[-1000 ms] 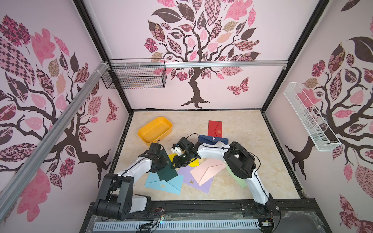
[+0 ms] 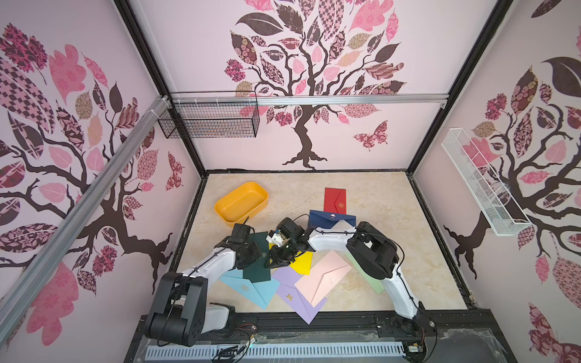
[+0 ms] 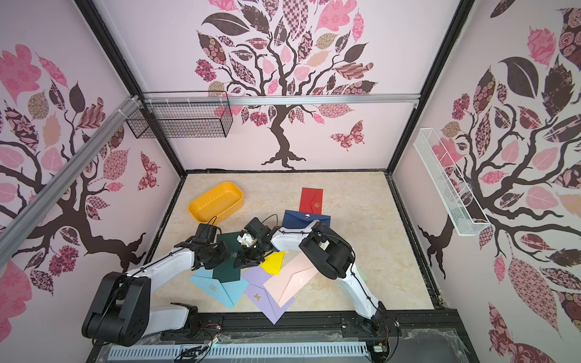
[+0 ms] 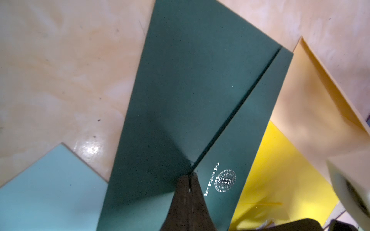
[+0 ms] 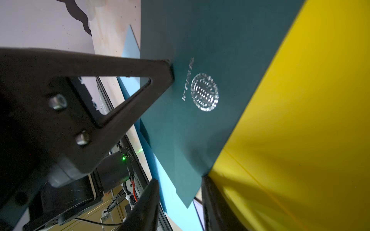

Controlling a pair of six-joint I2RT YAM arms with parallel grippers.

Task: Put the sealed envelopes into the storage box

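Observation:
A dark green envelope (image 2: 261, 275) with a silver seal lies overlapping a yellow one (image 2: 302, 263) and a light blue one (image 2: 249, 288). My left gripper is shut, its tips over the green envelope near its flap edge; nothing shows between them. On the green envelope's right side, my right gripper has its fingers apart, one fingertip at the border between green and yellow. Lavender (image 2: 294, 290) and pink (image 2: 322, 278) envelopes overlap in front. The yellow storage box (image 2: 219, 211) stands at the back left, empty.
Red (image 2: 334, 197) and navy (image 2: 332, 217) envelopes lie behind the right arm, and a pale green one (image 2: 366, 276) under it. Bare table (image 2: 393, 205) spreads at the right. Black (image 2: 211, 124) and white (image 2: 484, 181) wire baskets hang on the walls.
The green envelope has turned, its near end swinging left. Light blue, lavender and pink envelopes have turned too, lavender's tip reaching the front edge. My right gripper moved slightly frontward; the left stays put.

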